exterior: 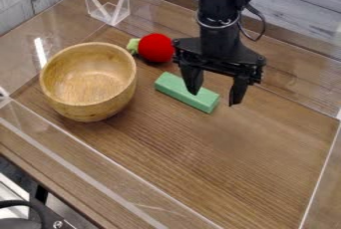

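Observation:
The black gripper (213, 79) hangs over the middle of the wooden table, its two fingers spread wide apart and pointing down. Just to its left, partly behind a finger, lies a green block (186, 93). A red object with a green top, like a tomato or strawberry toy (155, 47), lies behind and left of the gripper. A wooden bowl (86, 82) stands on the left. Whether anything is between the fingers is hard to see; none shows.
A small clear plastic V-shaped piece (108, 4) stands at the back left near the table edge. The right and front parts of the table (226, 173) are clear. A black cable lies at the bottom left corner.

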